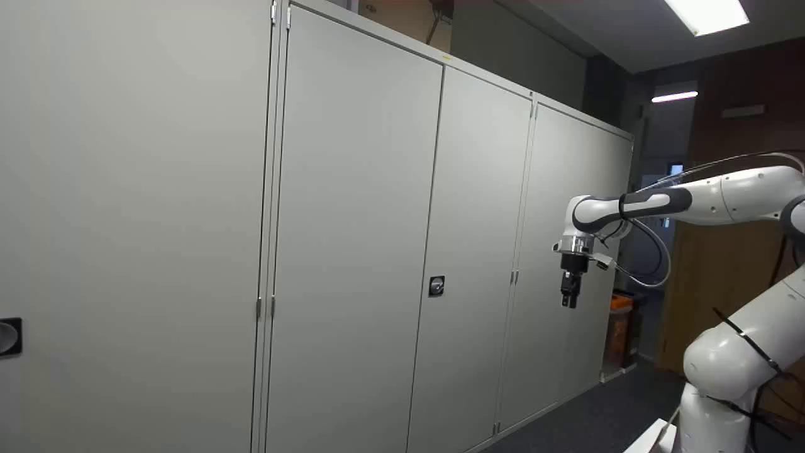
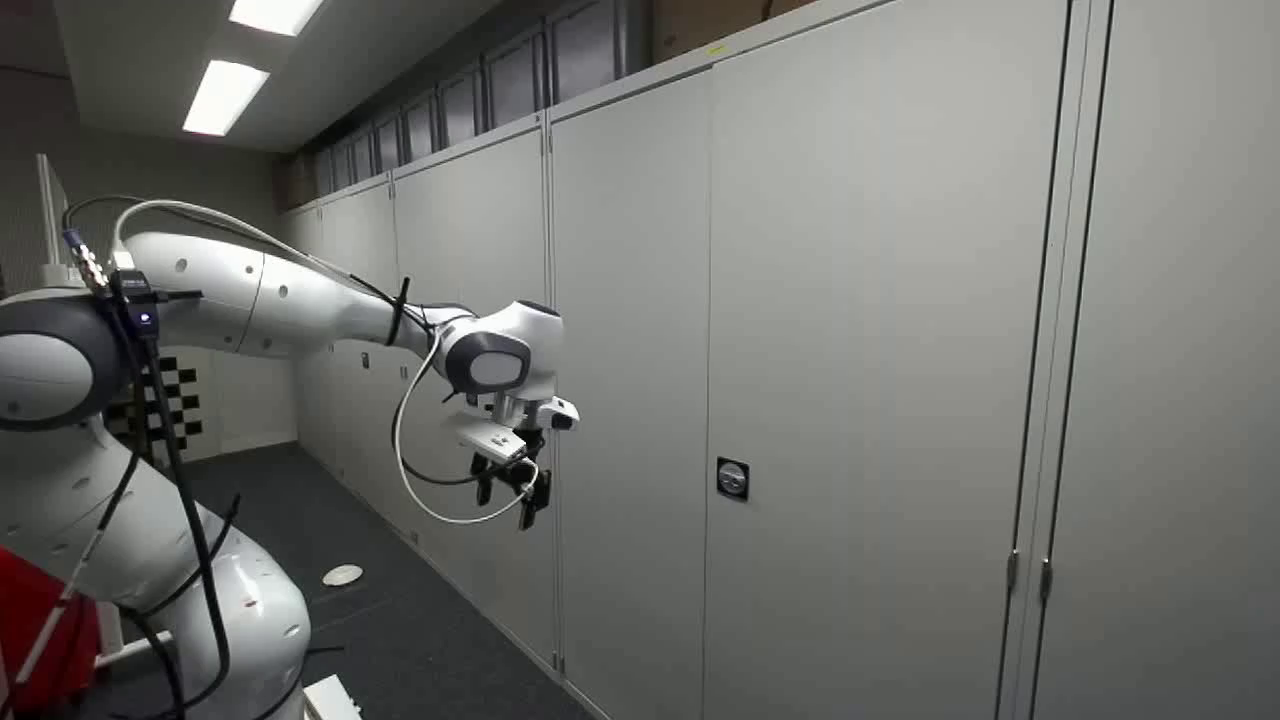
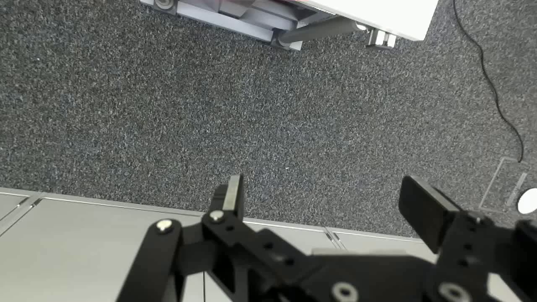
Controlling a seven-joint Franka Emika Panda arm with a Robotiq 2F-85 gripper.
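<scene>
A long row of pale grey cabinets stands with its doors shut. A small black latch handle with a silver knob (image 1: pixel 437 286) sits at the seam of the nearest double doors, and the same latch handle (image 2: pixel 732 479) shows in the second exterior view. My gripper is open and points down, with carpet and the lower edge of the cabinets visible between its wide-apart fingers. In the first exterior view the gripper (image 1: pixel 570 301) hangs in the air to the right of the latch, apart from it. The second exterior view has the gripper (image 2: pixel 506 504) left of that latch.
Dark carpet (image 3: pixel 302 115) lies clear below the gripper. The robot's white base plate (image 3: pixel 397 12) is at the top of the wrist view. A black cable (image 3: pixel 486 70) and a white disc (image 2: pixel 342 575) lie on the floor. Another latch (image 1: pixel 9 336) is at far left.
</scene>
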